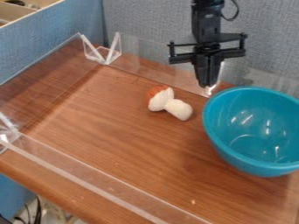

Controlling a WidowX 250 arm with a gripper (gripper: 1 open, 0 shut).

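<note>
My black gripper (pixel 208 72) hangs over the back of the wooden table, shut, with nothing visible between its fingers. Below it and to the left lies a small white toy with an orange-red patch (pixel 163 100), resembling a mushroom, with a second white rounded piece (pixel 179 109) against it. A large turquoise bowl (pixel 251 144) stands empty at the right, below and to the right of the gripper.
Clear plastic edging with brackets (pixel 100 52) runs around the wooden table (pixel 93 118). A blue-grey padded wall borders the back and left. The table's left and front are clear, with cables beyond the lower left edge.
</note>
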